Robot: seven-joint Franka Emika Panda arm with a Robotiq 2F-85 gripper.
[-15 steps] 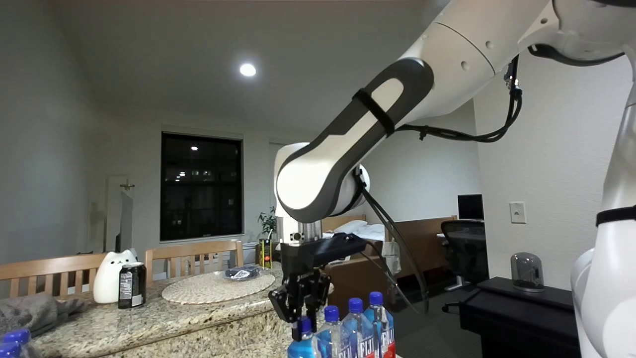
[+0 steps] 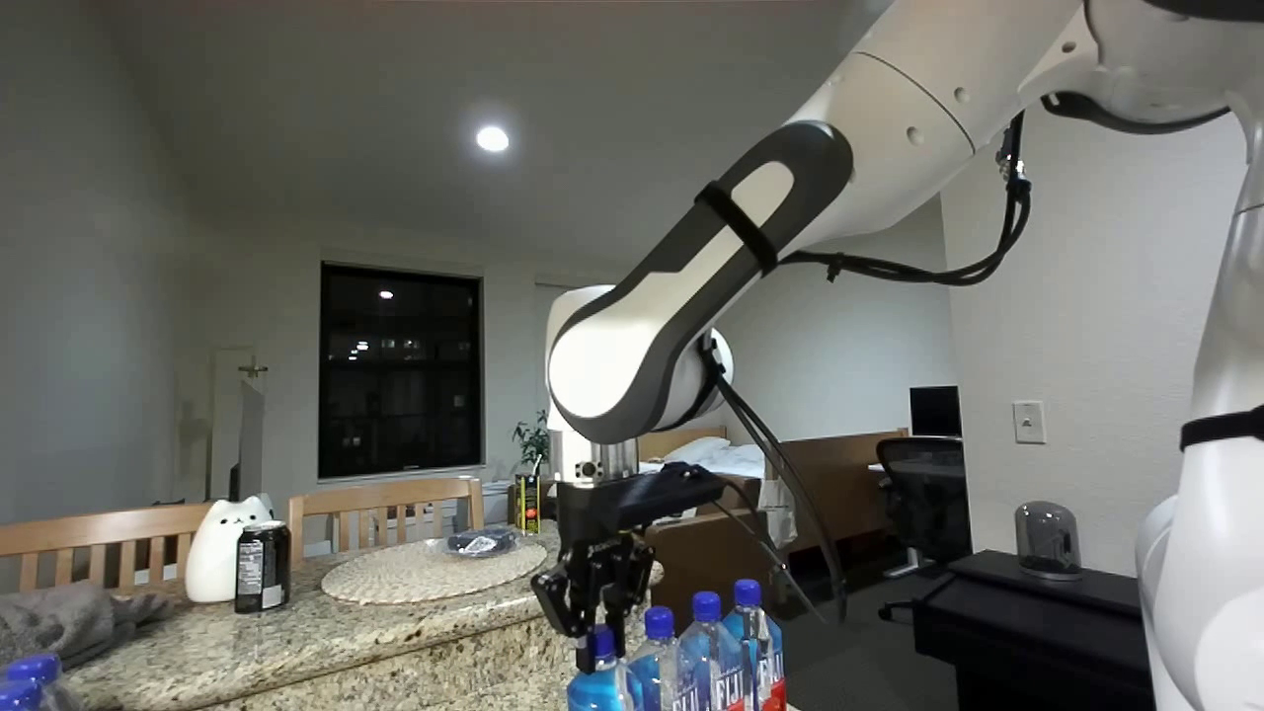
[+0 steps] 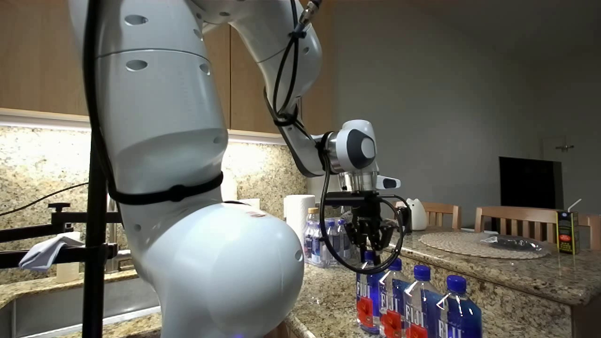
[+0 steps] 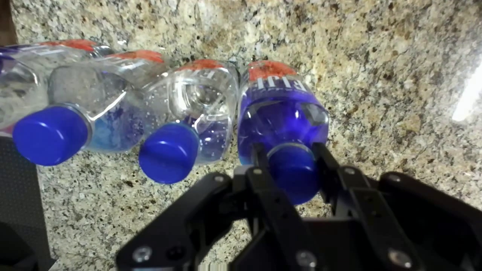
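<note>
Several clear Fiji water bottles with blue caps stand in a row on the speckled granite counter. At one end of that row, my gripper is shut on the neck and cap of the end bottle (image 4: 282,113), one finger on either side of the blue cap (image 4: 296,176). The neighbouring bottle (image 4: 203,104) is very close beside it. Further along stands another bottle (image 4: 104,104). In exterior view 2 the held bottle (image 3: 367,287) is upright; whether its base touches the counter cannot be told.
A raised granite ledge (image 3: 541,276) runs behind the row, bearing a round woven mat (image 2: 403,575), a black can (image 2: 262,569) and a white cat figure (image 2: 220,551). More bottles (image 3: 321,242) stand by a paper towel roll (image 3: 298,214). Bare counter (image 4: 406,104) lies beside the held bottle.
My gripper and the end bottle have shifted very slightly left in exterior view 1, away from the neighbouring bottle. The other bottles have not moved.
</note>
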